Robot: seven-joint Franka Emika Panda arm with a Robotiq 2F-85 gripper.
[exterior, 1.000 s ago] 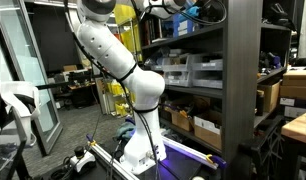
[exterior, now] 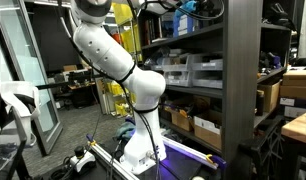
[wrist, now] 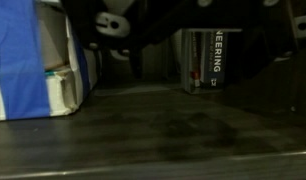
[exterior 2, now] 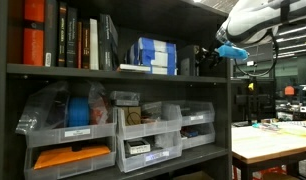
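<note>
High at the right end of the top shelf, my dark gripper [exterior 2: 201,62] is among the dark things there, and its outline is hard to make out in exterior view 2. The wrist view shows the gripper open, its dark fingers reaching in from the top. A grey book with "ENGINEERING" on its spine [wrist: 213,60] stands upright behind the gap between them. Whether the fingers touch it is too dark to tell. At the left of that view are blue-and-white volumes [wrist: 25,75]; exterior view 2 shows the blue-and-white group [exterior 2: 156,53] left of the gripper.
Dark and red books [exterior 2: 68,38] fill the top shelf's left part. Clear bins [exterior 2: 68,145] with mixed items stand on the shelf below. Bare shelf surface [wrist: 143,140] lies in front of the books. The cabinet's side panel [exterior: 238,80] rises close to the arm.
In exterior view 1, the upper arm end with its blue part has shifted slightly up and to the left. The bins and cabinet look the same.
</note>
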